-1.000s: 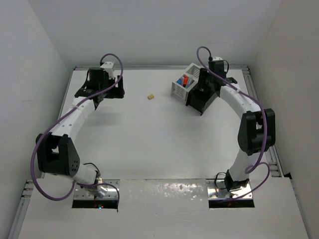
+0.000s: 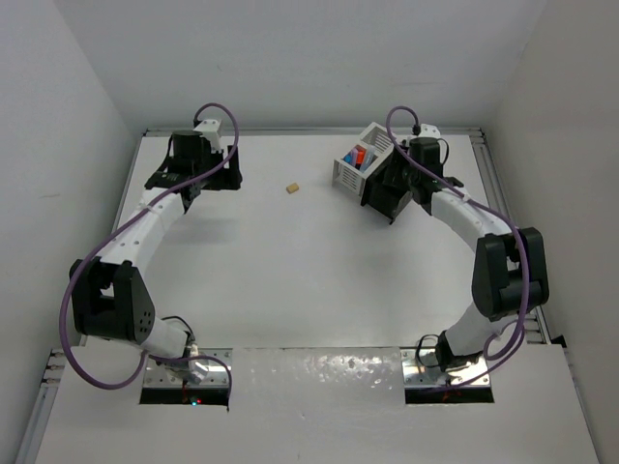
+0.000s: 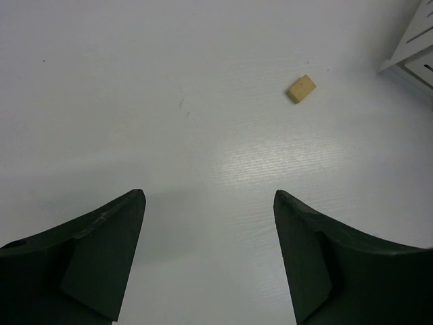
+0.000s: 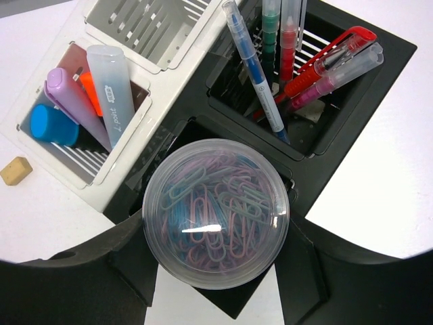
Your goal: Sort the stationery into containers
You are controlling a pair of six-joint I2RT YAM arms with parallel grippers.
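A round clear tub of coloured paper clips [image 4: 215,210] is between the fingers of my right gripper, which meet it on both sides. It is over the near compartment of the black container [image 4: 389,61]; whether it rests on the bottom is hidden. Several pens [image 4: 260,74] stand in that container's other compartment. The white container [image 4: 159,88] alongside holds a purple highlighter [image 4: 76,105], a clear bottle [image 4: 111,88] and a blue-capped item [image 4: 53,125]. Far to the left, my left gripper hangs open and empty. A small tan block [image 3: 301,89] lies on the table.
The tan block [image 2: 292,188] is apart from both containers, left of the white one [image 2: 346,178] in the top view. Much of the table [image 2: 290,271] is bare. Another compartment of the white container [image 4: 145,30] appears empty.
In the top view my right gripper has shifted slightly right and nearer the front over the black container. The left arm and the tan block have stayed still.
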